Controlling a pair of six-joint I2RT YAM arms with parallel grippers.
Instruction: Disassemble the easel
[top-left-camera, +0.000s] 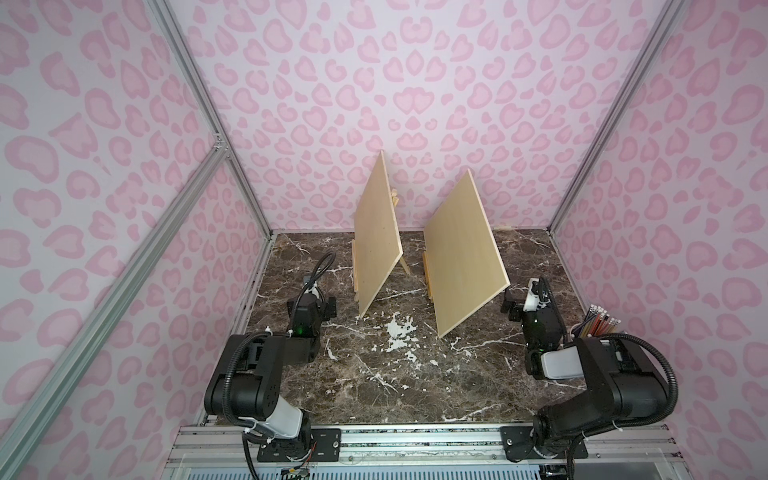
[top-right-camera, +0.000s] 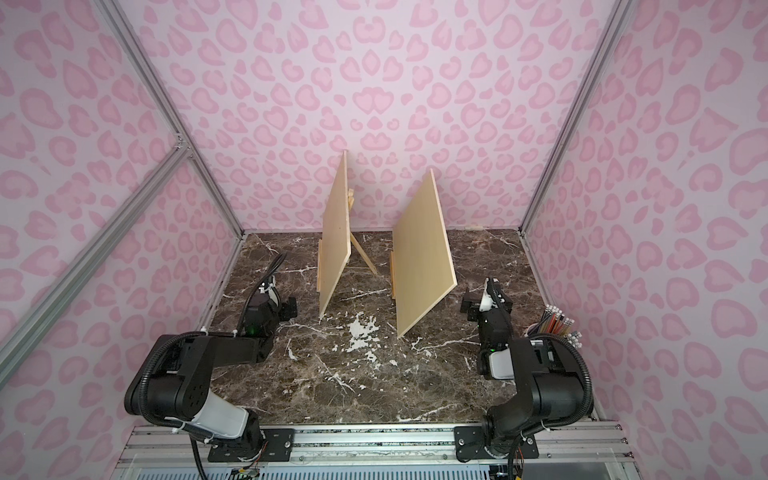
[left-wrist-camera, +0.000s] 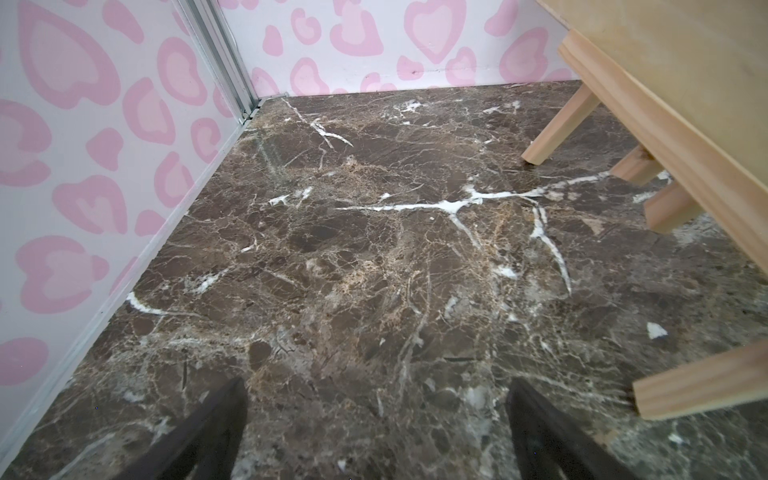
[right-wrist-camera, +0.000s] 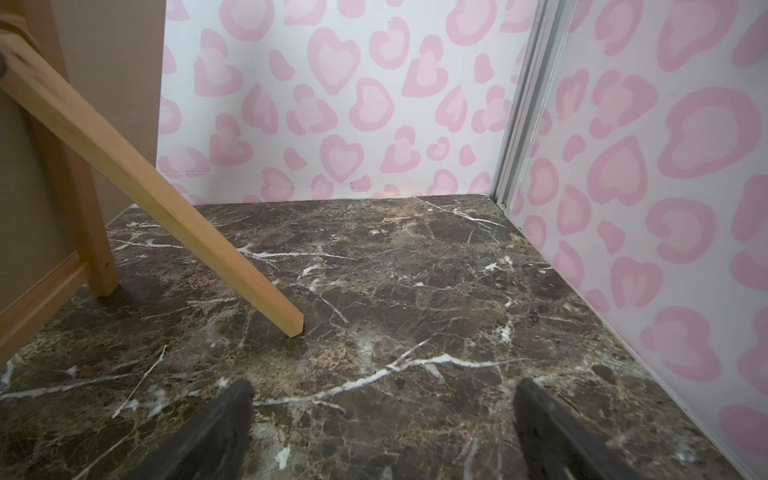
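Observation:
Two plywood boards lean on small wooden easels in the middle of the table: a left board (top-left-camera: 376, 232) and a right board (top-left-camera: 464, 256). In the left wrist view, easel feet (left-wrist-camera: 560, 124) show beneath a board at the right. In the right wrist view, a slanted wooden leg (right-wrist-camera: 200, 232) rests on the table beside an upright post (right-wrist-camera: 84, 208). My left gripper (top-left-camera: 312, 308) stands open left of the left board, holding nothing. My right gripper (top-left-camera: 520, 308) is open right of the right board, also empty.
The marble tabletop (top-right-camera: 336, 384) is clear at the front and corners. A bundle of coloured sticks or pens (top-left-camera: 598, 320) stands at the right edge beside my right arm. Pink patterned walls and metal frame rails enclose the space.

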